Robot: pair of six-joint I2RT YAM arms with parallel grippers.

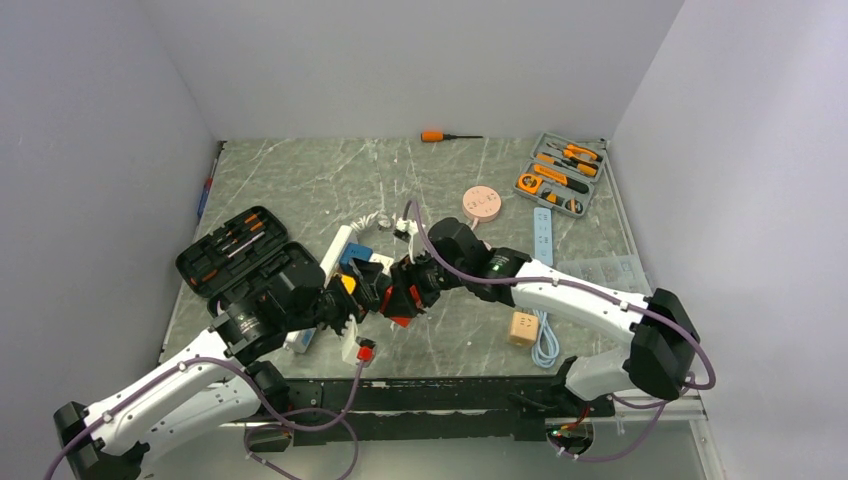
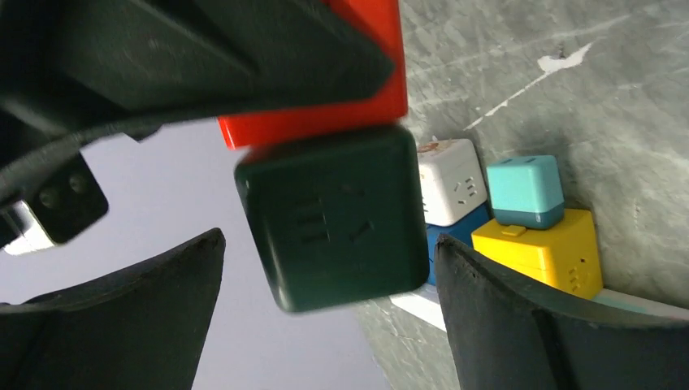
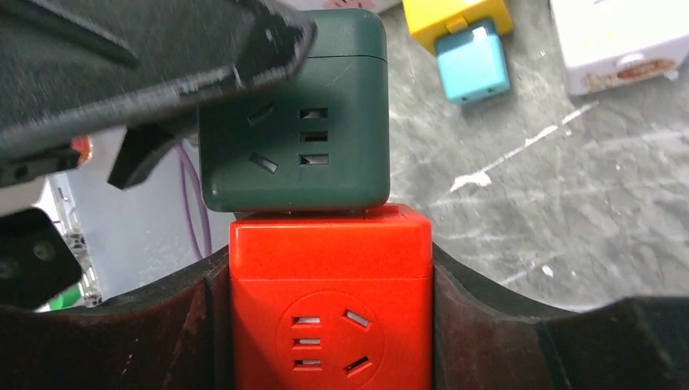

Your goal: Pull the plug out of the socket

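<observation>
A dark green socket cube (image 3: 305, 134) and a red socket cube (image 3: 331, 317) sit end to end, a thin dark seam between them. My right gripper is shut on the red cube, fingers against both its sides. In the left wrist view the green cube (image 2: 337, 219) lies between the spread fingers of my left gripper; a gap shows at its left side, while its right edge comes close to the other finger. From above, the left gripper (image 1: 362, 288) meets the right gripper (image 1: 402, 292), hiding most of both cubes.
Below are a teal cube (image 2: 526, 185), a yellow cube (image 2: 544, 252) and a white cube (image 2: 452, 180). An open black case (image 1: 235, 250) is at left, a pink round socket (image 1: 482, 203) behind, a wooden-coloured cube (image 1: 523, 328) at right. The back table is mostly clear.
</observation>
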